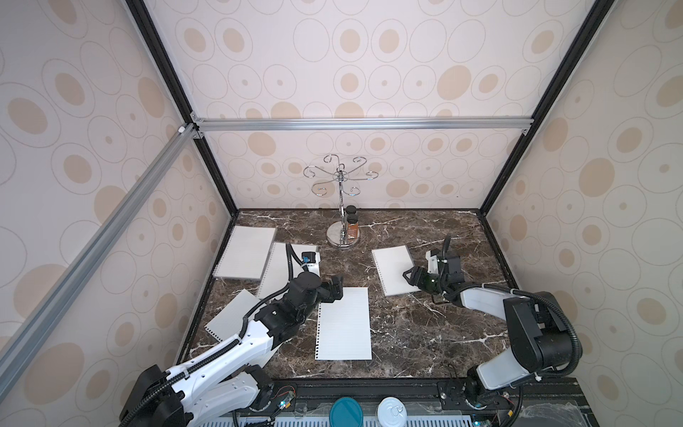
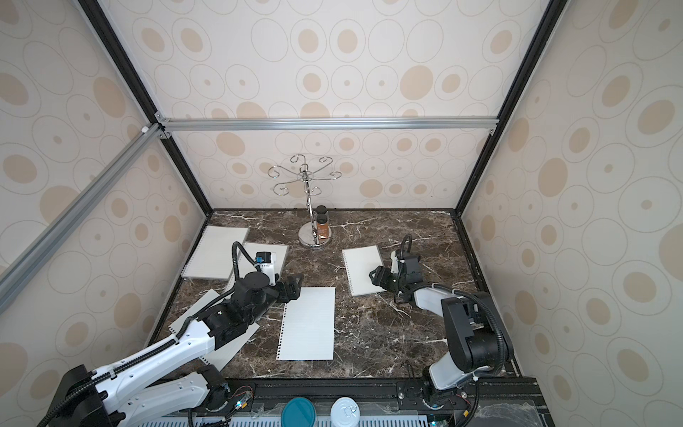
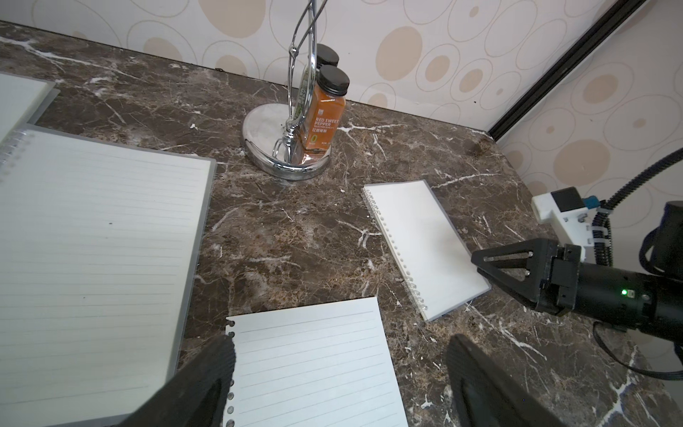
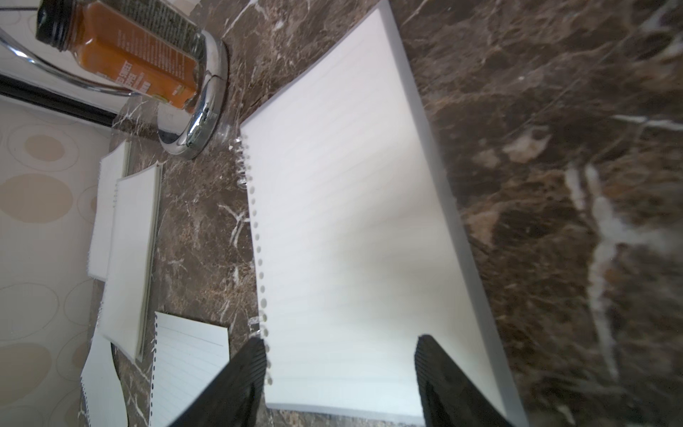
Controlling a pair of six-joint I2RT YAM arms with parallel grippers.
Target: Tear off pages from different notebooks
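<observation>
A small spiral notebook (image 1: 395, 270) lies right of centre; my right gripper is over its near end, open with nothing between its fingers. A loose lined sheet with punched holes (image 1: 343, 323) lies front centre. My left gripper is open above it, empty. More notebooks lie on the left: one at the back (image 1: 244, 252), one beside it (image 3: 99, 270), and further paper at the front left (image 1: 231, 316), partly hidden by the left arm.
A chrome stand (image 1: 341, 178) with spice jars (image 3: 323, 114) stands at the back centre. Bare marble table (image 1: 434, 334) shows at the front right and around the small notebook. Walls enclose the back and sides.
</observation>
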